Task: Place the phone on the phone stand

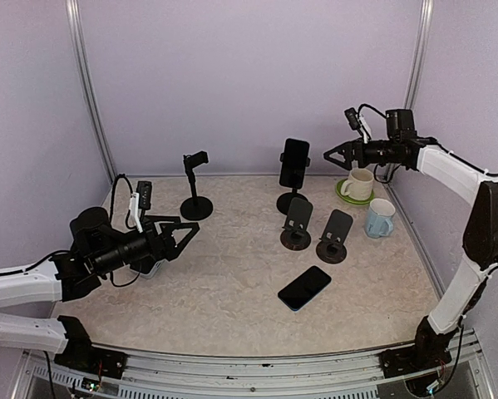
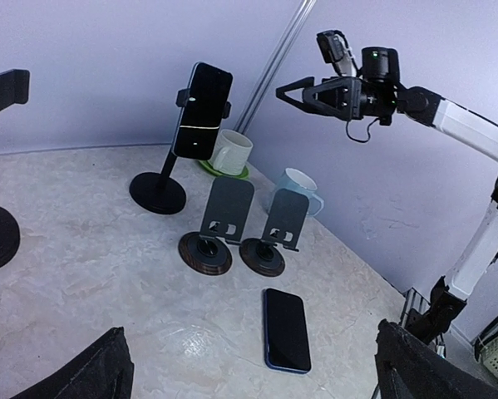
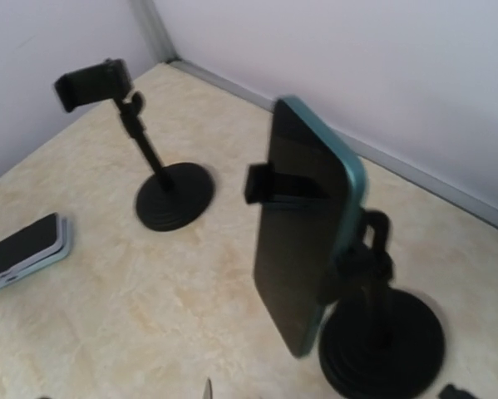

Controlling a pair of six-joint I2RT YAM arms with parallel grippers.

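A phone stands upright, clamped in a tall black stand with a round base at the back right. My right gripper is open, raised to the right of that phone and apart from it, empty. My left gripper is open and empty over the left side of the table. A second phone lies flat at front right. An empty tall stand is at back left; two low folding stands stand in the middle right.
A cream mug on a green saucer and a blue mug are at the right. A stack of slim devices lies at the left, mostly behind my left arm in the top view. The table's centre is clear.
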